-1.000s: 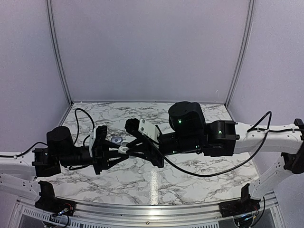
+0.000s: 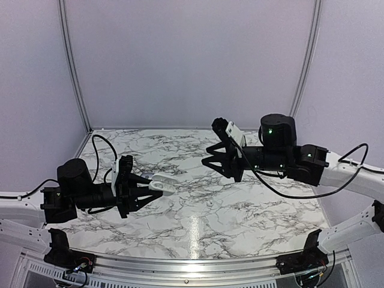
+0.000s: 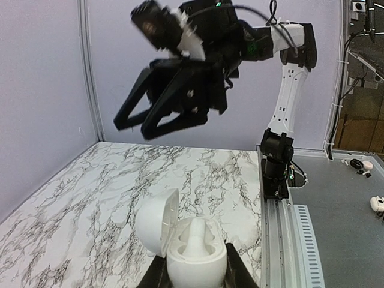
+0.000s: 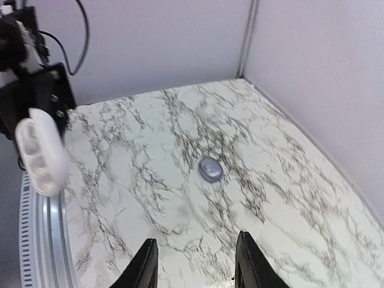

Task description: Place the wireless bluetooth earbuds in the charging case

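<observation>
My left gripper (image 2: pixel 156 187) is shut on the white charging case (image 3: pixel 197 264), holding it above the table. The case's lid (image 3: pixel 157 223) stands raised. Inside the case a pale ridge shows in the left wrist view; whether an earbud sits there I cannot tell. Blurred at the left of the right wrist view, the case (image 4: pixel 41 153) is apart from my right gripper. That gripper is open, its fingers (image 4: pixel 147 264) spread with nothing between them. In the top view, the right gripper (image 2: pixel 207 156) hangs to the right of and farther back than the case.
A small greyish piece with a pale round middle (image 4: pixel 210 170) lies on the marble table (image 4: pixel 174 207). In the top view, a tiny pale thing (image 2: pixel 209 204), too small to identify, lies near the table's middle. Most of the surface is clear.
My right gripper has drawn away from the case, rightward and toward the back, leaving a gap between them. The left gripper still holds the case in nearly the same place.
</observation>
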